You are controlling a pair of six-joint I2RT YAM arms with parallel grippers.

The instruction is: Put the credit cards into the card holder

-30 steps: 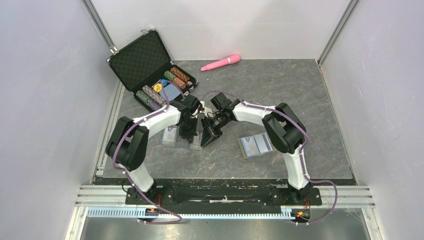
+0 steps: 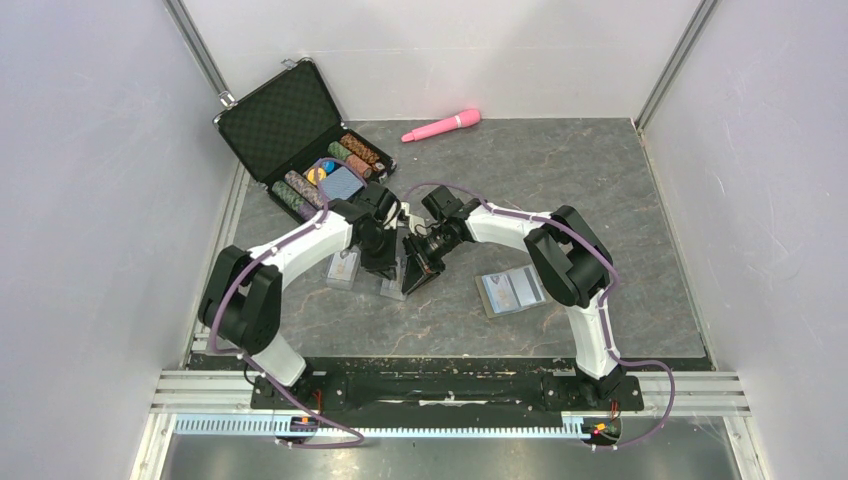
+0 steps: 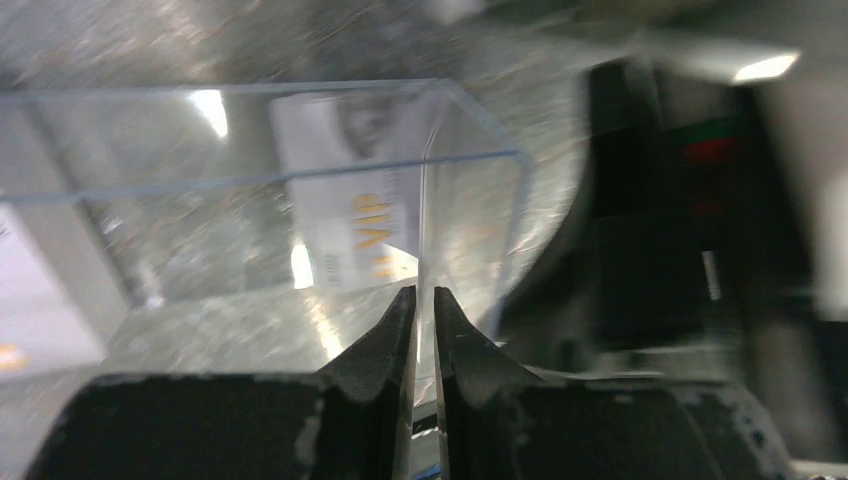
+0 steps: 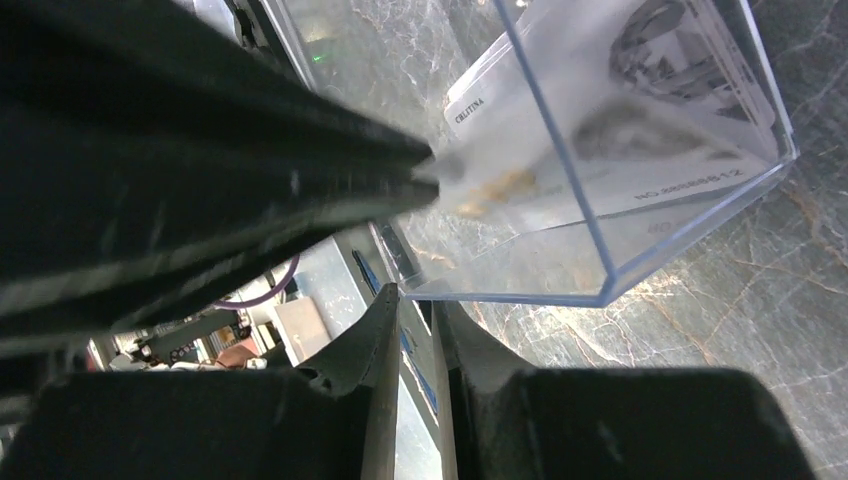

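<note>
In the right wrist view my right gripper is shut on the rim of the clear card holder (image 4: 590,245), which is tilted. Cards with a portrait and small print (image 4: 610,65) show inside the holder. My left fingers (image 4: 390,180), blurred, reach over it, with a blurred pale card showing gold at their tips. In the left wrist view my left gripper has fingertips close together with a thin pale edge between them; whether they grip it cannot be told. Behind the clear wall is a card marked VIP (image 3: 350,190).
A clear-covered card (image 2: 343,268) lies left of the grippers, and a card tray (image 2: 512,291) sits to the right. The open chip case (image 2: 285,120) is behind my left arm. A pink microphone (image 2: 440,126) lies at the back. Right rear table is free.
My left arm has shifted slightly left, its elbow swinging outward. The right arm and the holder look unchanged in the top view.
</note>
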